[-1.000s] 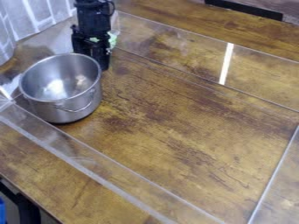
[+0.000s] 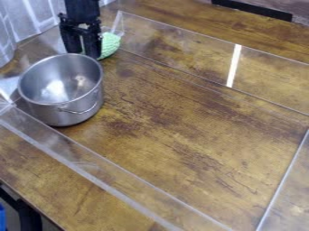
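A steel pot (image 2: 60, 99) with a wire handle stands at the left of the wooden table. Behind it, at the top left, my black gripper (image 2: 82, 45) is low beside a green and white striped object (image 2: 108, 45). The fingertips are dark and partly hidden, so whether they are open or shut is unclear.
The table (image 2: 187, 131) is clear across the middle and right. Clear strips run along its left, front and right, and a pale translucent sheet (image 2: 24, 18) is at the top left corner.
My gripper has moved left, uncovering more of the green object, which now shows to its right. The pot looks slightly shifted to the left.
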